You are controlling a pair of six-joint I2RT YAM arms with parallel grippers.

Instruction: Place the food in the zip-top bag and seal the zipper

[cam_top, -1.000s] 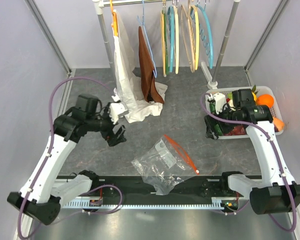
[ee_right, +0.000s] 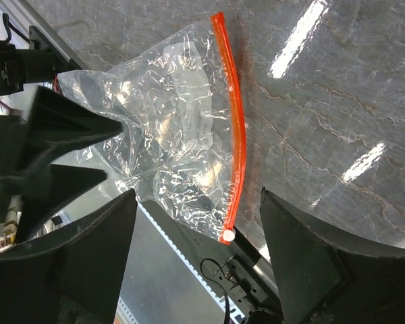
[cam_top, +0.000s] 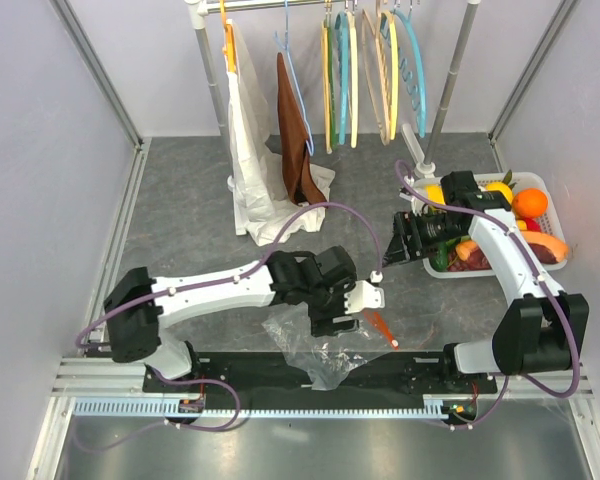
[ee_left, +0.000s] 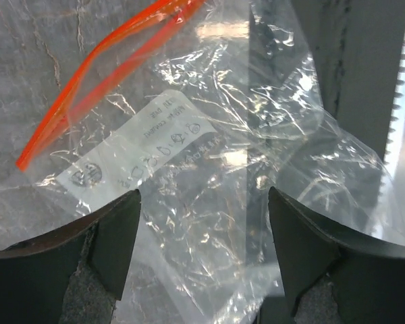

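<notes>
The clear zip top bag (cam_top: 315,355) lies flat at the front of the grey floor, its orange zipper (ee_right: 236,135) with a white slider at one end. My left gripper (cam_top: 332,325) hangs over the bag, open; the bag fills the left wrist view between its fingers. My right gripper (cam_top: 410,240) is open beside the white basket (cam_top: 480,275) of food, with bare floor and bag below it in the right wrist view. The food, including an orange (cam_top: 529,203) and a long orange item (cam_top: 546,246), is in the basket, partly hidden by the right arm.
A rack with hangers (cam_top: 343,90), a white cloth (cam_top: 250,190) and a brown cloth (cam_top: 295,140) stands at the back. Free floor lies at the left and in the middle. The front edge drops to a dark rail under the front part of the bag.
My left gripper has swept right and forward from the left side to over the bag. My right gripper has moved left, toward the middle, from over the basket.
</notes>
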